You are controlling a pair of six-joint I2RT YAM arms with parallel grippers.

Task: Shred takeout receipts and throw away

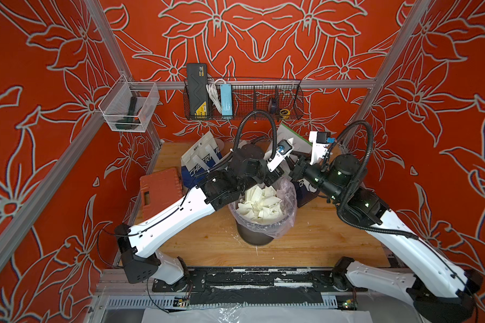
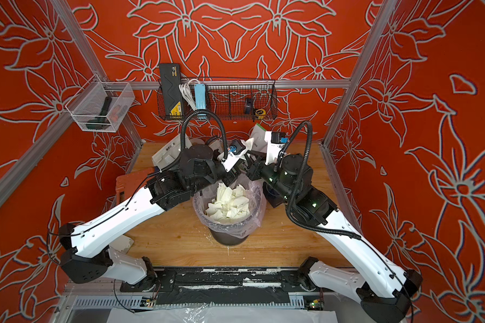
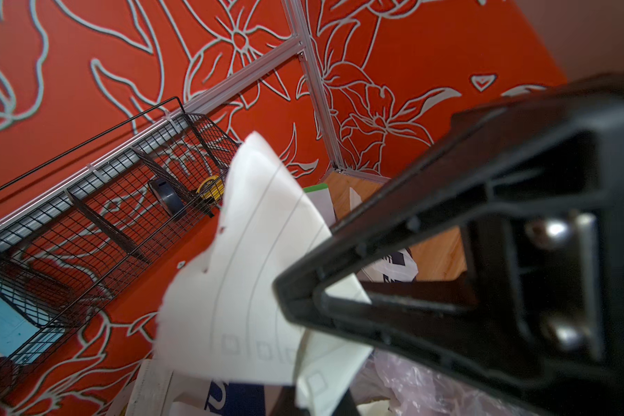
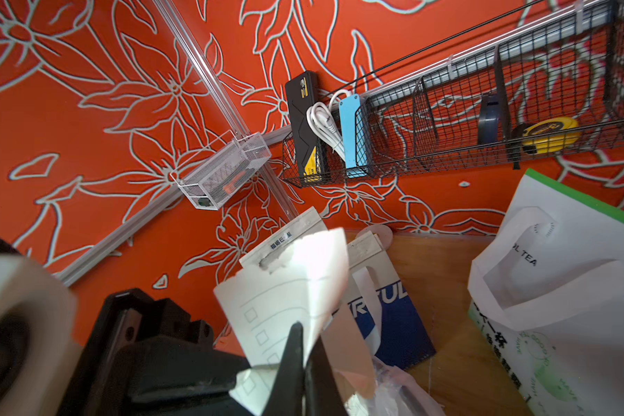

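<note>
A white ruled receipt piece point(image 3: 256, 277) stands up between my two grippers, creased and with a ragged edge. In the left wrist view, my left gripper is shut on its lower end. The right wrist view shows my right gripper shut on the same paper point(image 4: 280, 312), a narrow fold of it running between the fingers. The two grippers are close together above the back of the bin point(image 1: 253, 235). A heap of torn paper point(image 1: 261, 205) lies inside the bin's clear liner point(image 1: 288, 202).
Behind the arms stand a blue and white bag point(image 1: 200, 158) and a white bag with a green edge point(image 4: 561, 277). A red case point(image 1: 160, 191) lies at left. A wire basket point(image 1: 253, 102) hangs on the back wall. The front table area is clear.
</note>
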